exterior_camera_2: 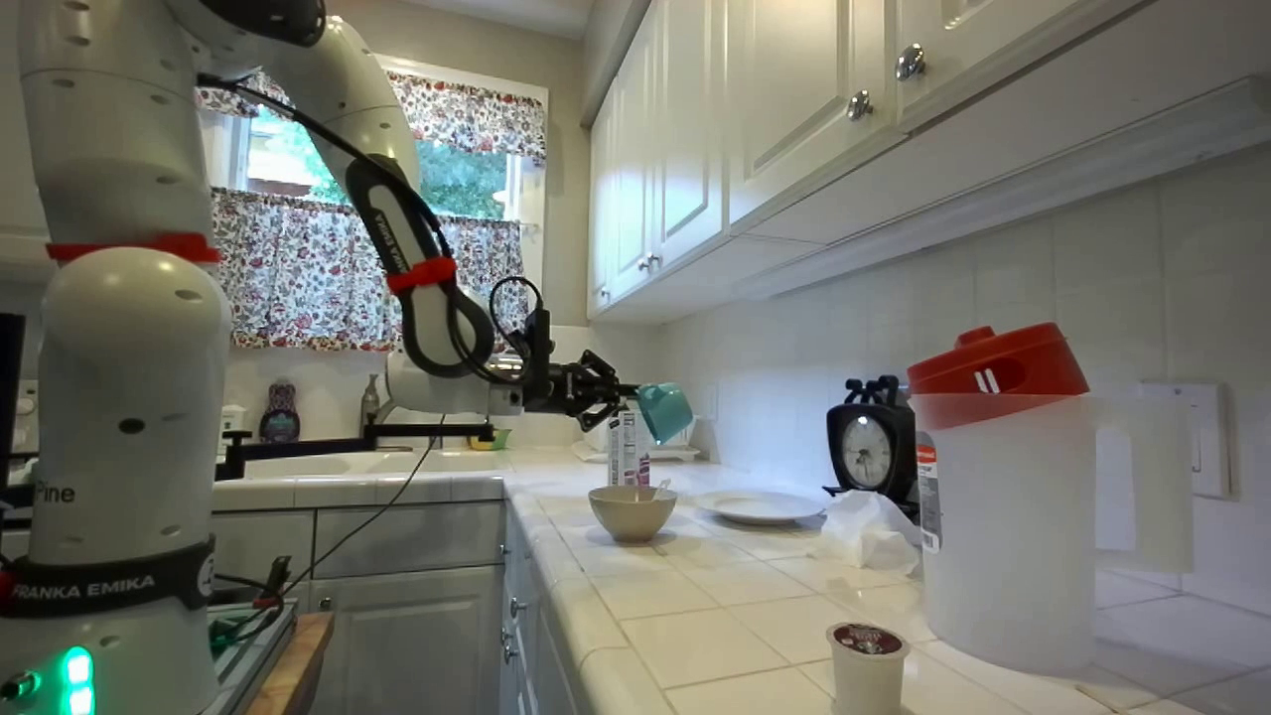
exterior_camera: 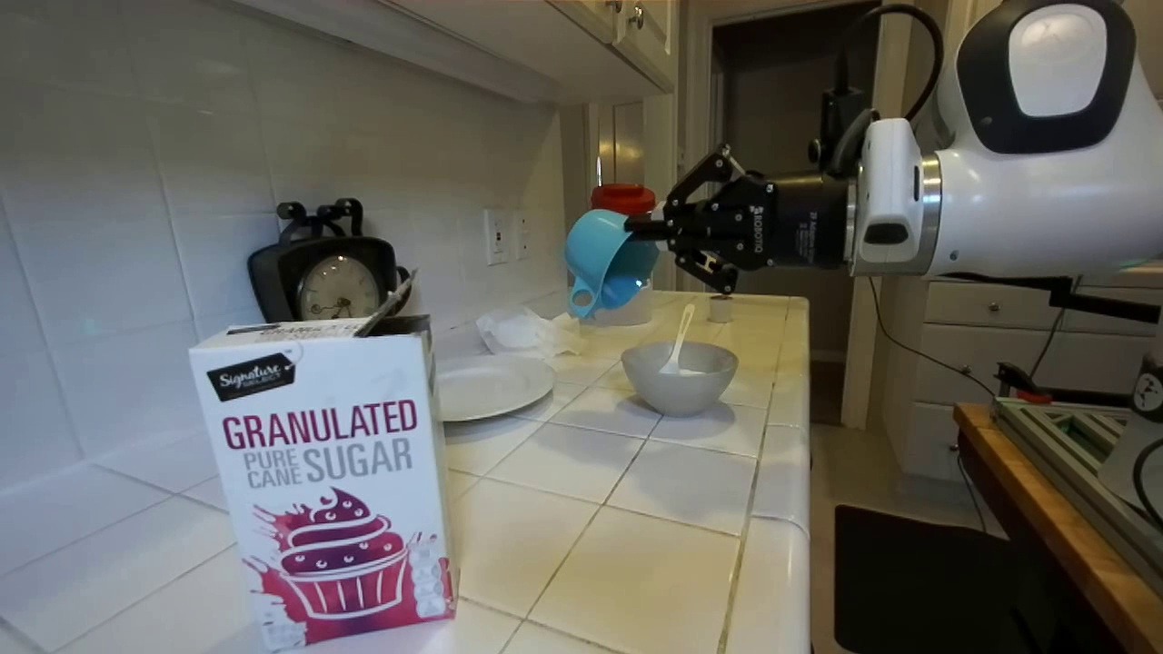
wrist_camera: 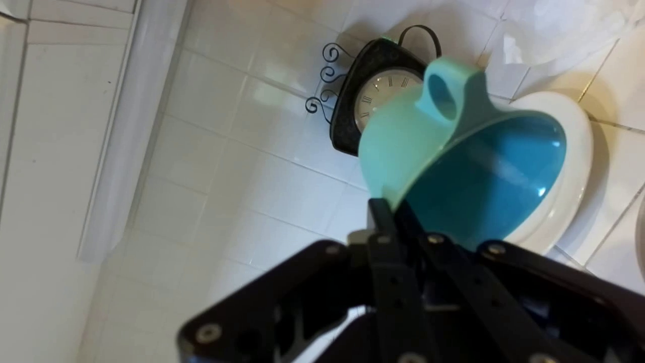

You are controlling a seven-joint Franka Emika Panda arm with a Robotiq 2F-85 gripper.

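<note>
My gripper (exterior_camera: 643, 227) is shut on the rim of a blue cup (exterior_camera: 595, 252), which has a small loop handle. The cup hangs tilted in the air, its mouth turned partly downward. In the wrist view the fingers (wrist_camera: 381, 221) pinch the near edge of the cup (wrist_camera: 402, 136), and its visible inside (wrist_camera: 484, 187) looks bare. A grey bowl (exterior_camera: 681, 387) holding a white spoon (exterior_camera: 681, 332) stands on the counter, lower than the cup and somewhat to its right in exterior view 1. To the bowl's left lies a white plate (exterior_camera: 496, 387).
A sugar box (exterior_camera: 327, 490) stands at the front of exterior view 1. By the wall are a black clock (exterior_camera_2: 867, 447), a crumpled white wrapper (exterior_camera_2: 864, 530) and a red-lidded pitcher (exterior_camera_2: 1013, 512). A small pod cup (exterior_camera_2: 867, 667) sits nearby. Cabinets (exterior_camera_2: 786, 107) overhang the counter.
</note>
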